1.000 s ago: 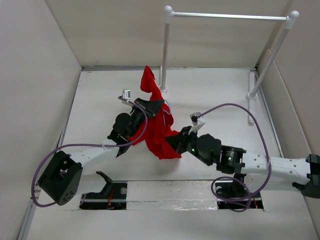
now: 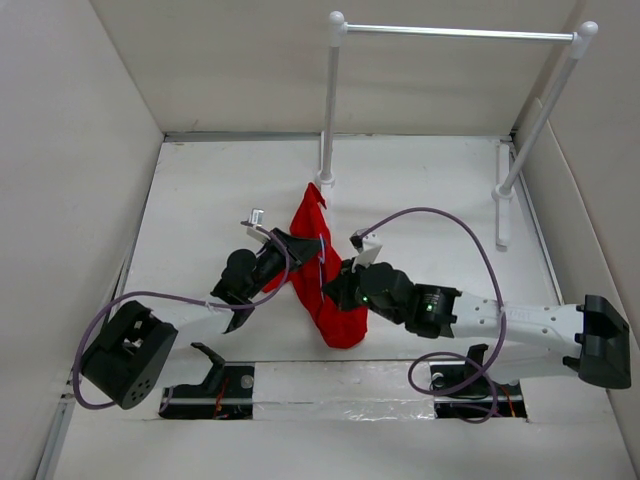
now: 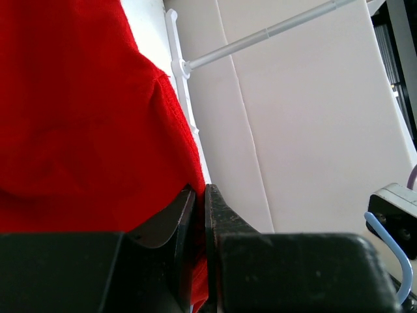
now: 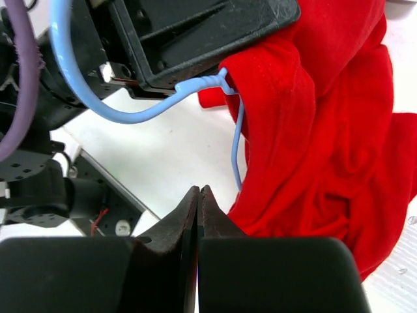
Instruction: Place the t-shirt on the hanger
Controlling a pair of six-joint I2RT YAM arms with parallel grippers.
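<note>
The red t shirt (image 2: 340,320) hangs bunched between my grippers in the top view, its upper tip near the rack's left post. My left gripper is shut on the shirt's red fabric edge. A light blue hanger (image 4: 130,116) runs by the left gripper, its thin end against the cloth in the right wrist view. My right gripper is shut, with nothing seen between its fingertips, in front of the shirt and below the hanger.
A white rack with a top bar (image 2: 455,33) stands at the back right, its feet on the white floor (image 2: 430,170). Walls enclose the workspace. The floor at left and right rear is otherwise clear.
The shirt has shifted toward the front, its upper tip lower. My left gripper has moved down and forward; my right gripper has moved down and left toward it.
</note>
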